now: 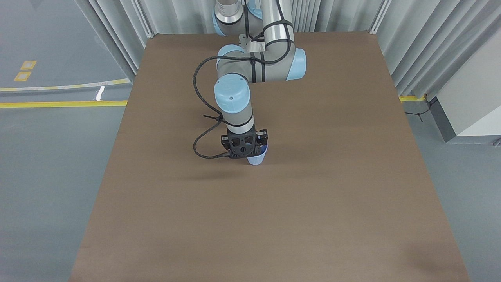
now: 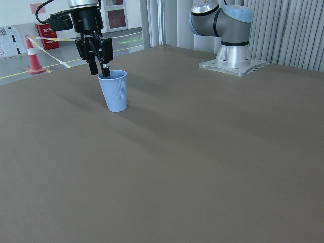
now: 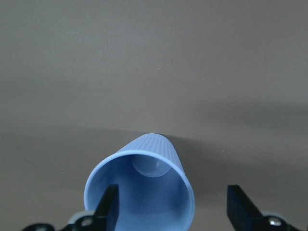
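Note:
A light blue ribbed cup (image 2: 114, 93) stands upright on the brown table (image 2: 202, 162). My gripper (image 2: 99, 71) is just above its rim in the left view, fingers apart. In the wrist view the fingertips (image 3: 236, 202) are wide apart, one over the inside of the cup (image 3: 149, 192), the other off to its right, with nothing held between them. In the front view the cup (image 1: 256, 159) is mostly hidden behind the gripper (image 1: 243, 145).
The table (image 1: 328, 188) is bare apart from the cup and the arm. Curtains, a wall corner and taped floor lie beyond its edges; a traffic cone (image 2: 35, 63) stands on the floor.

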